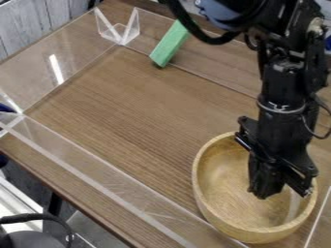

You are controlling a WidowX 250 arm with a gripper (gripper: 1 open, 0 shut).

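Observation:
A wide, shallow wooden bowl (226, 199) sits at the lower right of the table. The black gripper (272, 179) hangs down into the bowl's right half, tilted, its tip low over the inner bottom. It is shut, and nothing shows between its fingers. The bottom of the bowl partly hides behind the gripper.
A green block (171, 43) lies at the back, with a clear plastic holder (118, 27) to its left. The middle and left of the wooden table (116, 107) are bare. Clear strips run along the near edge, with cables beyond it at lower left.

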